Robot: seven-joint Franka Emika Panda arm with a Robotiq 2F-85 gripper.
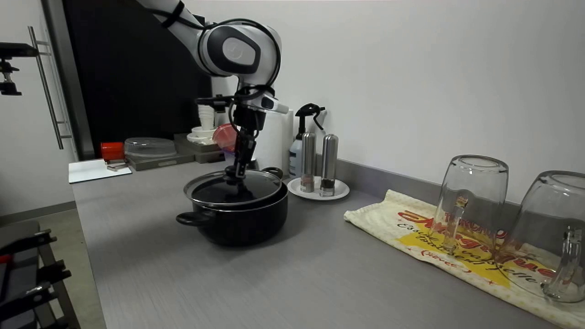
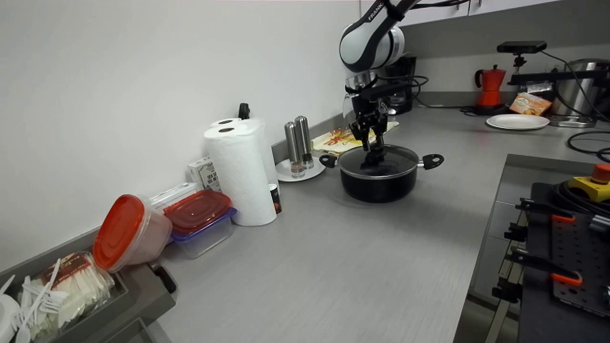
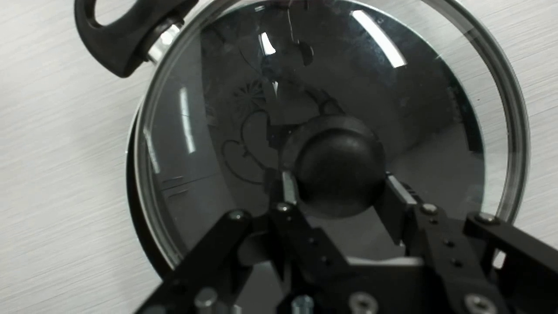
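In the wrist view my gripper is shut on the round black knob (image 3: 340, 170) of a glass lid (image 3: 418, 120). The lid has a metal rim and lies over a black two-handled pot (image 1: 247, 227), off-centre to it. In exterior view 1 the lid (image 1: 230, 189) juts past the pot's left side, and a strip of the pot's inner wall shows at the right. Whether the lid touches the rim or hovers just above it, I cannot tell. From the other side, the pot (image 2: 377, 187) stands upright on the counter.
Close behind the pot, two steel mills (image 1: 328, 164) stand on a white plate (image 1: 344, 189). Glass mugs (image 1: 472, 192) rest upside down on a cloth (image 1: 378, 216) at the right. Paper towel rolls (image 2: 243, 171) are by the wall. The counter's front part (image 1: 219, 290) is free.
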